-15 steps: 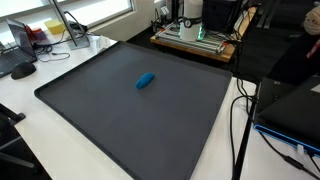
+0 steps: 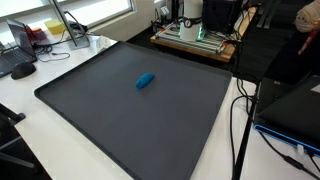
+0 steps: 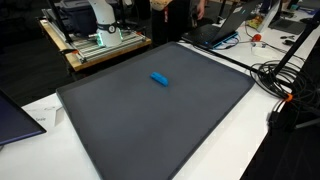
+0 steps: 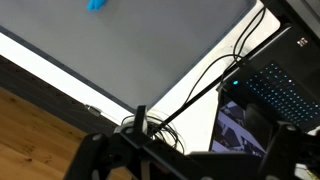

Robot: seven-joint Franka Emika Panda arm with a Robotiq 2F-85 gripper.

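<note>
A small blue object (image 2: 145,80), elongated in shape, lies on the dark grey board towards its far side. In exterior view 2 the blue object (image 3: 160,78) has bare board all round it. At the top edge of the wrist view only part of the blue object (image 4: 97,4) shows. My gripper is open, its dark fingers spread wide with nothing held between them. It points down past the board's edge, well apart from the blue object. I cannot make out the gripper in either exterior view.
Most of the grey board (image 2: 130,105) is clear. Beyond its edge, loose black cables (image 3: 285,80) run close by. A laptop (image 4: 270,100) lies under the right side of the wrist view. Wooden flooring (image 4: 35,135) shows at lower left there.
</note>
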